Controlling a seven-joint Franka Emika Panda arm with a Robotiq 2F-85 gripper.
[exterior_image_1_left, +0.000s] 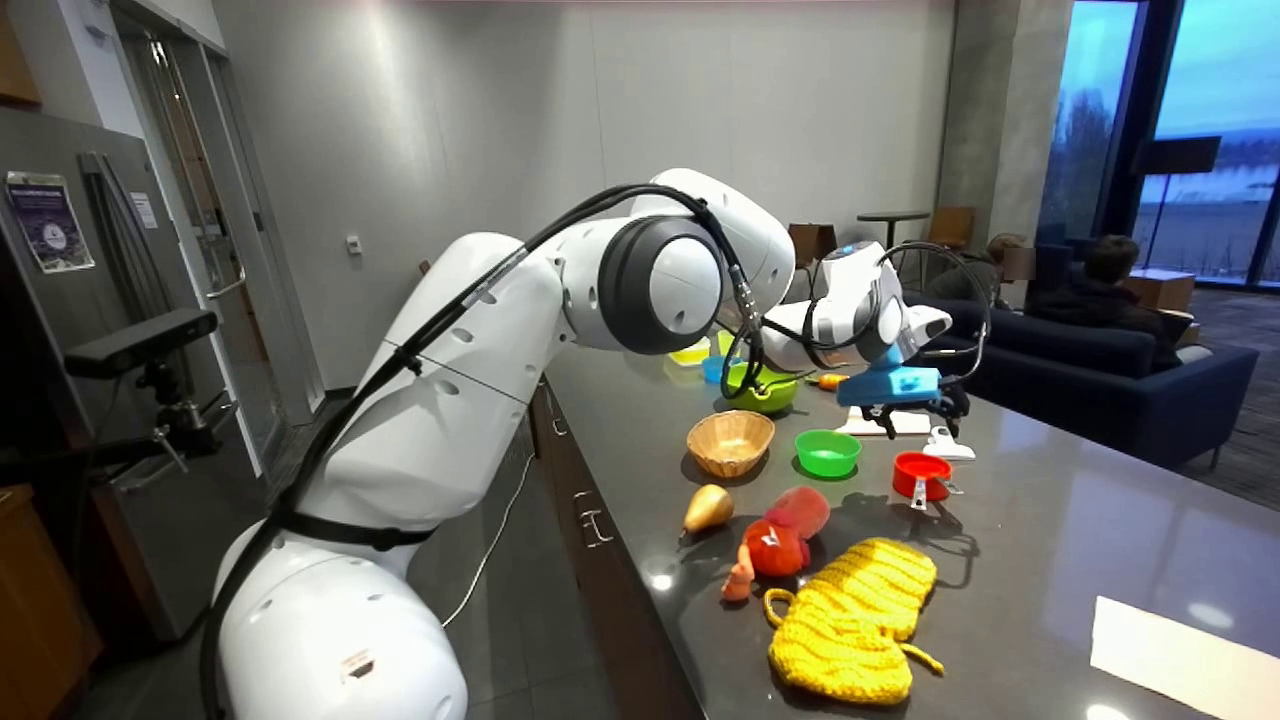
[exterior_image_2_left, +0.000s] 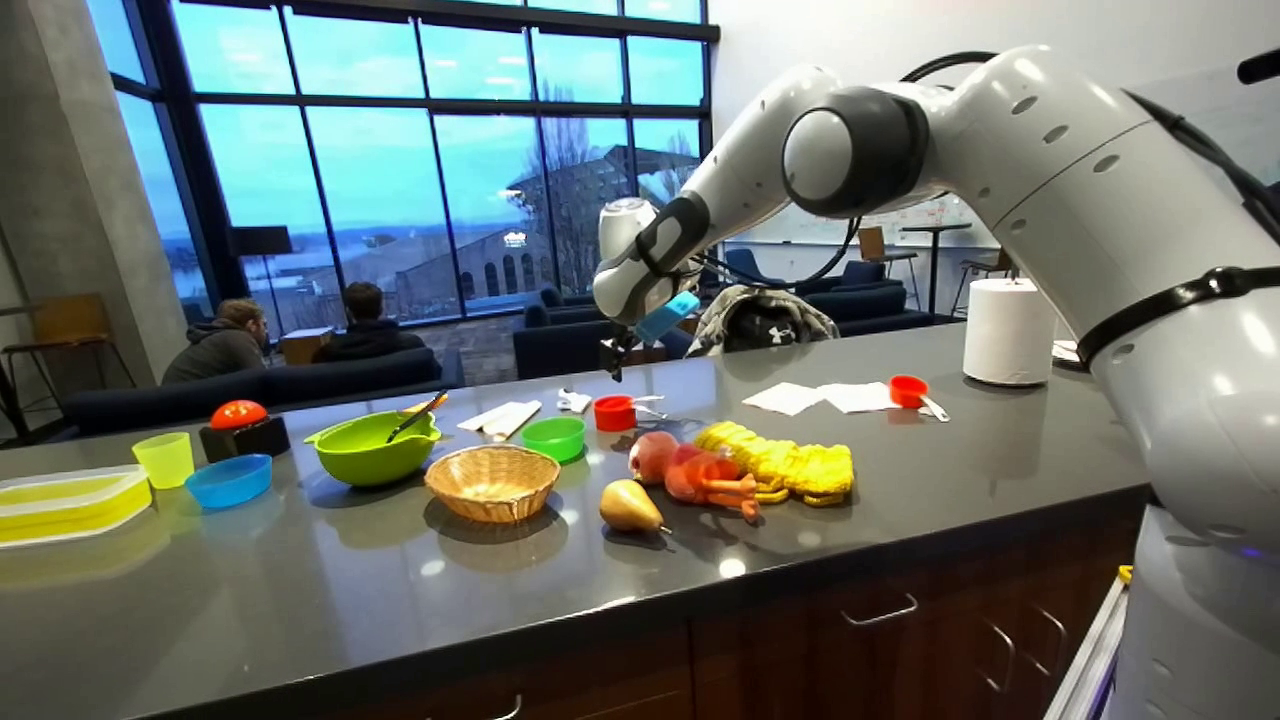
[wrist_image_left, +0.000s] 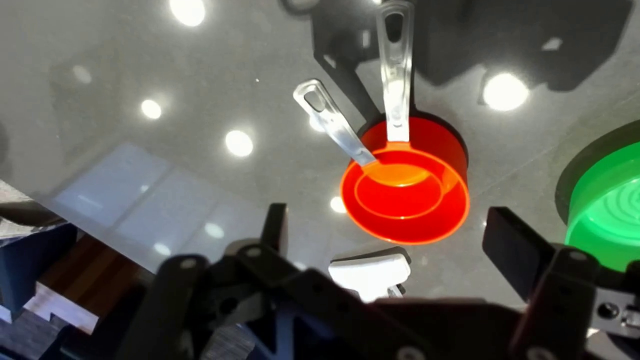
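Note:
Two red measuring cups (wrist_image_left: 402, 204), one seated in the other, stand on the grey counter with their metal handles fanned apart. My gripper is open above them, its dark fingers wide apart and nothing held. In the wrist view the cups show between and slightly beyond the fingertips. Exterior view 1 has the gripper (exterior_image_1_left: 923, 427) hanging over the counter near the red cups (exterior_image_1_left: 918, 473), clear of them. A green bowl (exterior_image_1_left: 828, 454) sits beside the cups. A white clip (wrist_image_left: 370, 273) lies close by, partly hidden by the gripper in the wrist view.
A wicker basket (exterior_image_1_left: 731, 444), a pear (exterior_image_1_left: 709, 508), a red toy (exterior_image_1_left: 777, 547) and yellow knitwork (exterior_image_1_left: 858, 618) lie on the near counter. Further along is a lime bowl (exterior_image_2_left: 374, 450). White paper (exterior_image_1_left: 1182, 660) lies on otherwise open counter at the right.

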